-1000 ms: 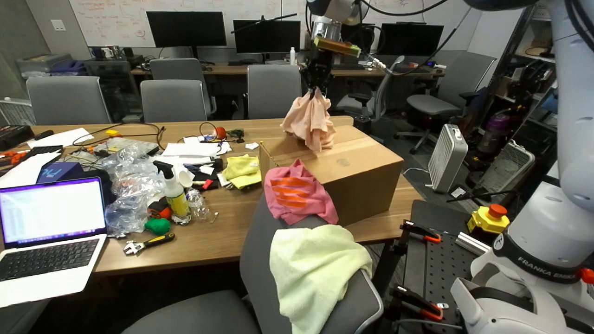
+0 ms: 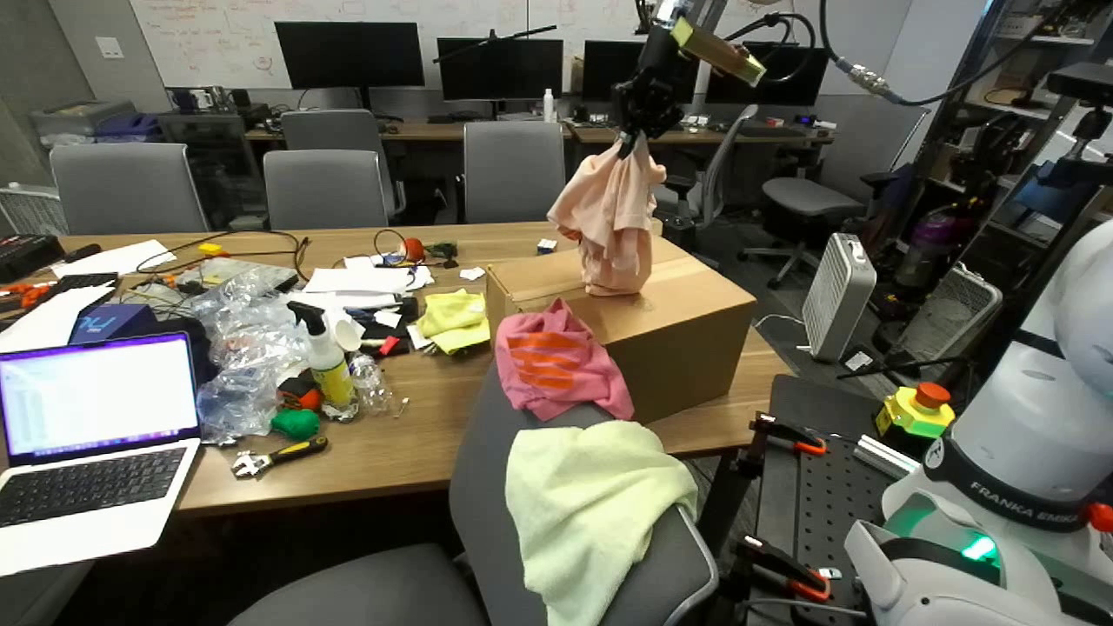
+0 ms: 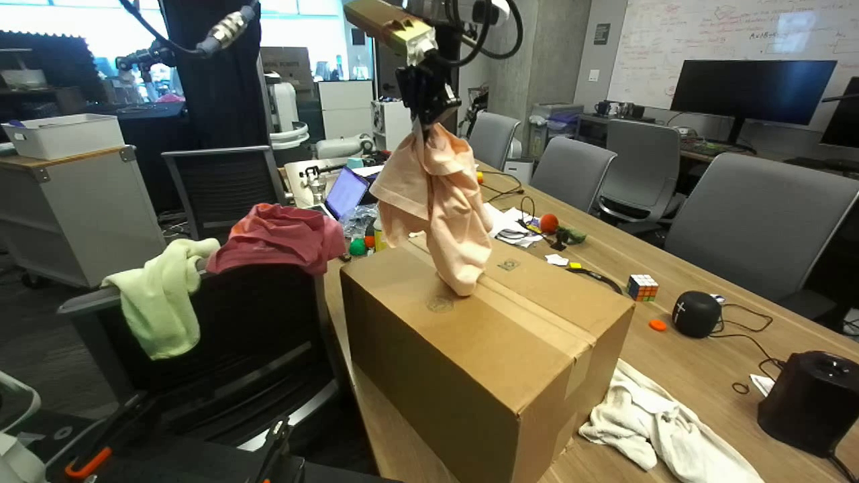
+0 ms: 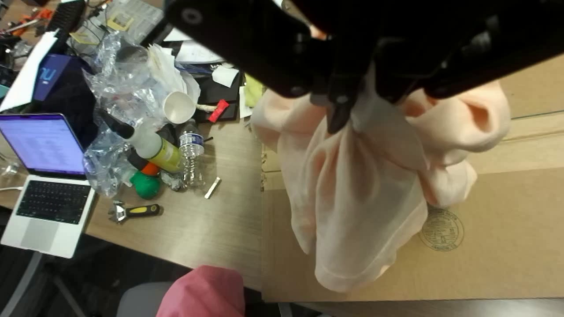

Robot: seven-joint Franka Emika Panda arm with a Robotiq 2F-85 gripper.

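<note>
A peach cloth (image 2: pixel 616 224) hangs in folds from my gripper (image 2: pixel 628 144), which is shut on its top. In exterior view 2 the cloth (image 3: pixel 447 217) hangs over the top of a closed cardboard box (image 3: pixel 451 354); whether its lowest fold touches the box I cannot tell. Seen from the wrist, the bunched cloth (image 4: pixel 359 200) spreads below my gripper and covers part of the box top (image 4: pixel 491 243). Dark finger parts show against the fabric, and the cloth hides the rest of the grip.
A pink cloth (image 2: pixel 558 360) and a pale yellow-green towel (image 2: pixel 595 511) drape over the chair beside the box. A white cloth (image 3: pixel 668 426) lies on the table by the box. Laptop (image 2: pixel 94 417), spray bottle (image 2: pixel 331 365) and plastic wrap crowd the table's left side.
My gripper has risen and moved right in exterior view 1, carrying the peach cloth with it. The cloth now hangs longer. The other cloths and the box have stayed put.
</note>
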